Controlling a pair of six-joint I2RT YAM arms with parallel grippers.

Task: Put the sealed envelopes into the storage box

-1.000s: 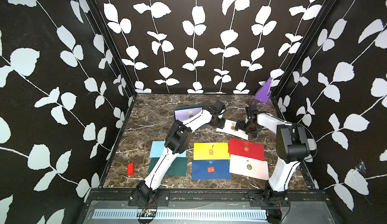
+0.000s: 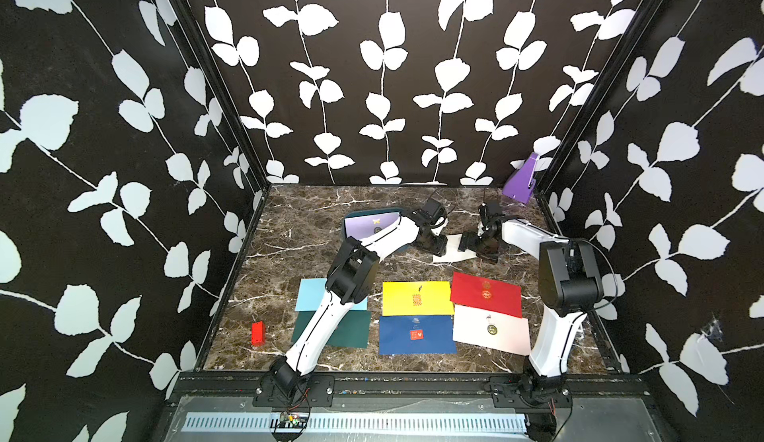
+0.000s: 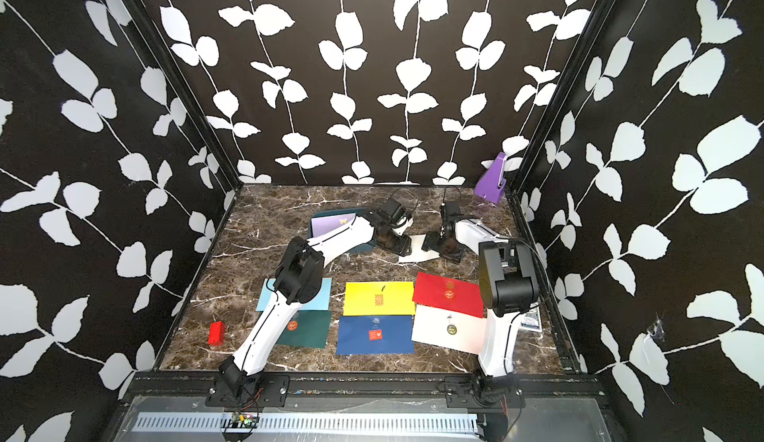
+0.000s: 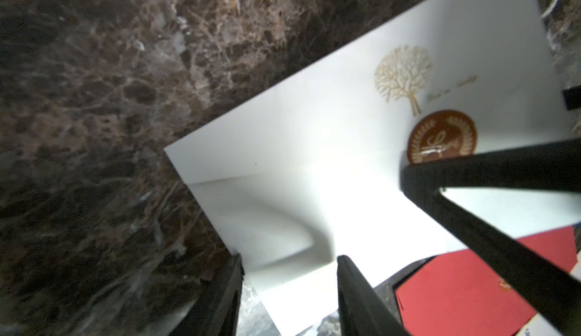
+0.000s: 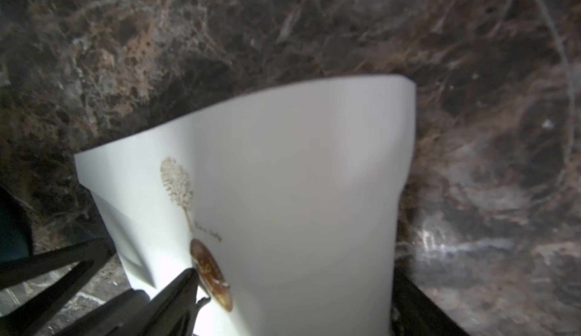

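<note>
A white envelope with a gold tree print and brown seal lies between my two grippers, bent and creased in the wrist views. My left gripper is part open at its left end. My right gripper is over it, fingers apart, the envelope reaching between them; whether it is gripped I cannot tell. The storage box, dark teal with a lilac envelope inside, stands behind the left arm.
Yellow, red, blue, pale pink, light blue and dark teal envelopes lie along the front. A red object sits front left, a purple one back right.
My right gripper has moved slightly left and back. The white envelope between the grippers has shifted and looks less stretched out to the right.
</note>
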